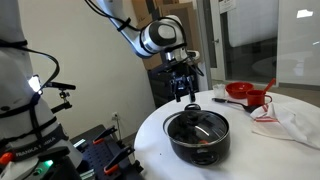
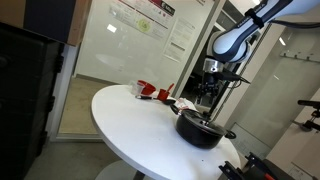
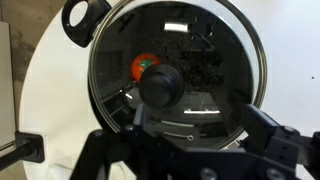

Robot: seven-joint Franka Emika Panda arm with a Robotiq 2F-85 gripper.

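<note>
A black pot (image 1: 200, 150) stands on the white table, with a glass lid (image 3: 215, 65) over its opening. The lid has a silver rim and a round black knob (image 3: 162, 87). Through the glass a red tomato (image 3: 145, 66) shows inside the pot. My gripper (image 1: 186, 98) hangs just above the lid, close to the knob and pointing down. Its dark fingers (image 3: 262, 128) stand apart at the lower part of the wrist view, with nothing seen between them. The knob lies ahead of them in that view.
Behind the pot are a red bowl (image 1: 239, 90), a red cup (image 1: 256, 98) and a white cup (image 1: 231, 86). A white cloth (image 1: 285, 122) lies to the pot's right. In exterior view 2, the near part of the table (image 2: 130, 120) is clear.
</note>
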